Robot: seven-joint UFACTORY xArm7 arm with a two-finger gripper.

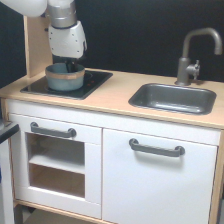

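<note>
A grey-blue pot (66, 82) sits upright on the black stovetop (99, 79) at the left of the toy kitchen's counter. Over it is the white arm's gripper (70, 65), pointing down, its dark fingers at or inside the pot's rim. The fingers are small and dark against the pot, so I cannot tell whether they are open or shut, or whether they touch it.
To the right a metal sink (173, 98) is set into the wooden counter (119, 92), with a grey faucet (187, 66) behind it. Below are an open-fronted oven compartment (58, 153) and a white cabinet door (150, 185). The counter between stovetop and sink is clear.
</note>
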